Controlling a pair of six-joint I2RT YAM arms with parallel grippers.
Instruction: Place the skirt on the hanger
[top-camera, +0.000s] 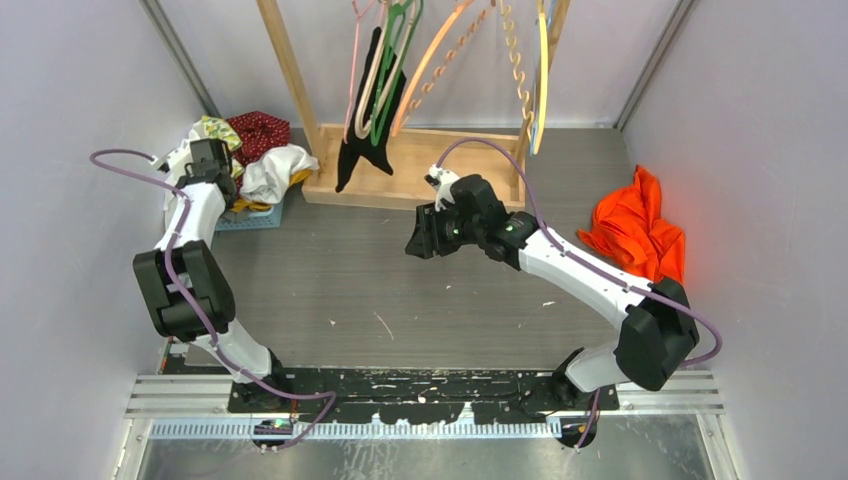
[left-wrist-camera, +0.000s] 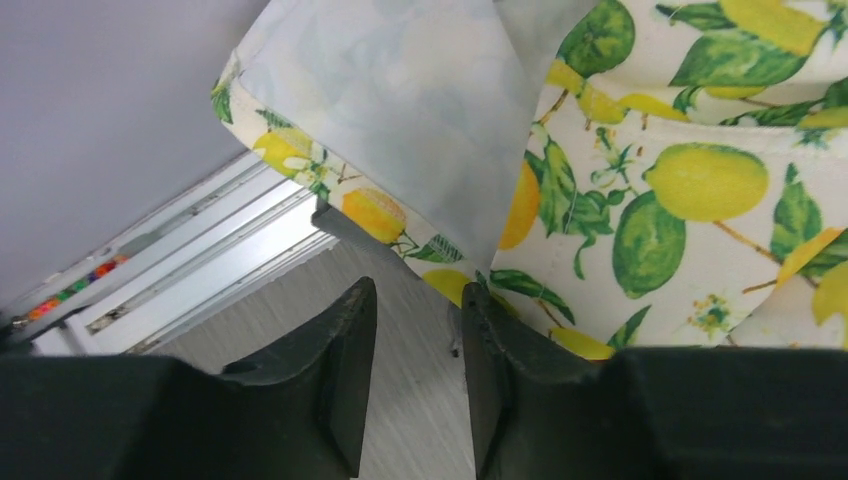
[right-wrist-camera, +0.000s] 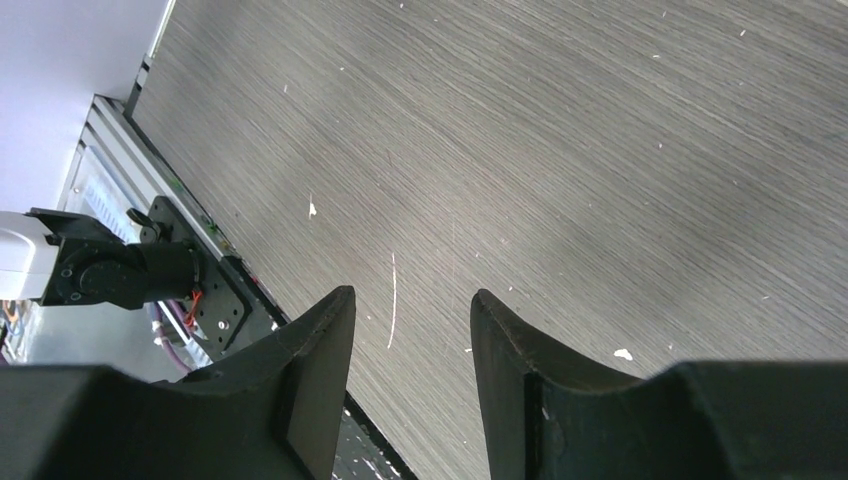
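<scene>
A white cloth with a lemon print (left-wrist-camera: 690, 200), likely the skirt, fills the right of the left wrist view; a paler plain side (left-wrist-camera: 400, 110) shows next to it. My left gripper is part open beside the cloth's lower hem, with nothing clearly between its fingers. In the top view the left arm (top-camera: 205, 210) reaches over the laundry basket and covers part of it. My right gripper stands open over bare floor with nothing between its fingers. Hangers, among them a green one (top-camera: 392, 85) and an orange one (top-camera: 430, 70), hang from the rack at the back.
The blue basket (top-camera: 250, 218) holds red dotted cloth (top-camera: 262, 133) and white cloth (top-camera: 280, 172). A black garment (top-camera: 370, 130) hangs among the hangers over the wooden rack base (top-camera: 400, 190). Orange cloth (top-camera: 640, 235) lies at the right wall. Mid-floor is clear.
</scene>
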